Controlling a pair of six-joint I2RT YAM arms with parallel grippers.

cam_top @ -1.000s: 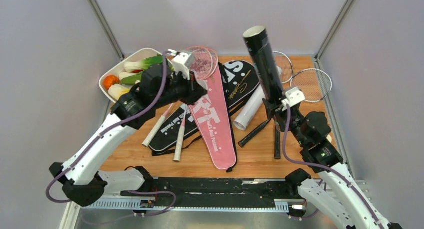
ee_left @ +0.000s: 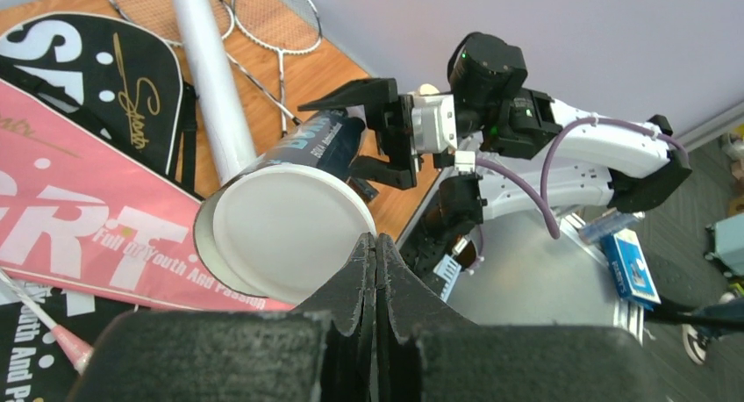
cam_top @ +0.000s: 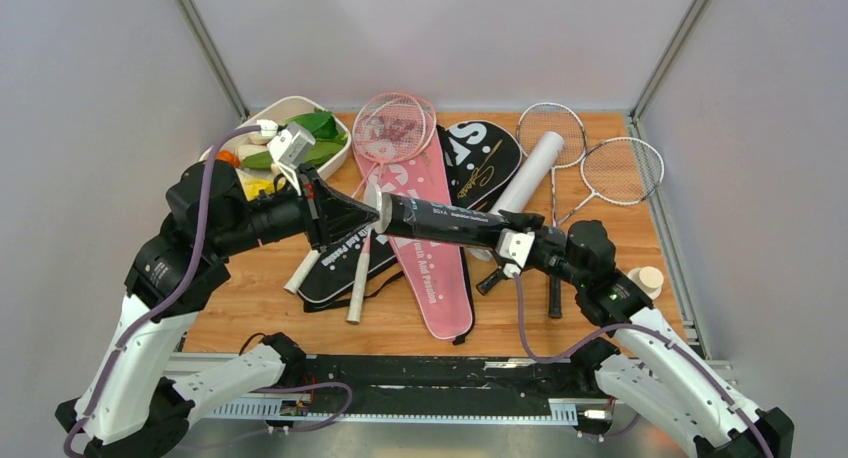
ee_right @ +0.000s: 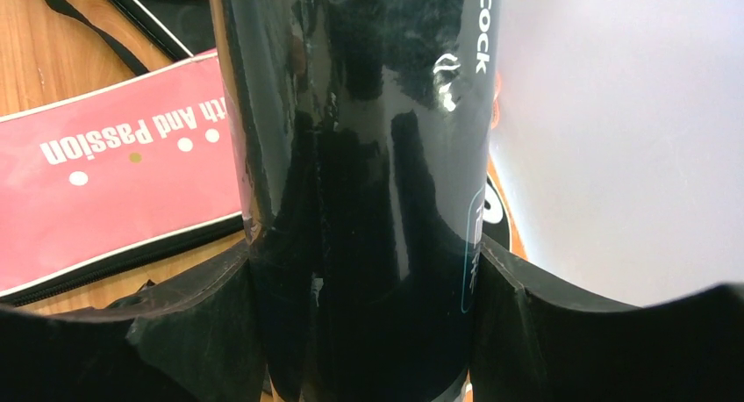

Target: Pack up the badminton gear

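A black shuttlecock tube [cam_top: 445,221] is held horizontal above the bags by my right gripper [cam_top: 505,236], shut on its body; it fills the right wrist view. My left gripper is shut, its fingertips holding the rim of the white cap [ee_left: 276,231], which is not yet seated on the tube's open end. Below lie a pink bag [cam_top: 435,288], black bags [cam_top: 480,158], pink rackets [cam_top: 393,128] and two white-framed rackets [cam_top: 620,168]. A white roll [cam_top: 540,158] lies on the right of the bags.
A white basket of vegetables [cam_top: 330,165] stands at back left. A beige cylinder [cam_top: 648,278] stands at the right edge. Walls [cam_top: 450,38] enclose the table.
The tube has swung from raised and tilted to horizontal, its end moving left to my left gripper. My left arm has moved down and left.
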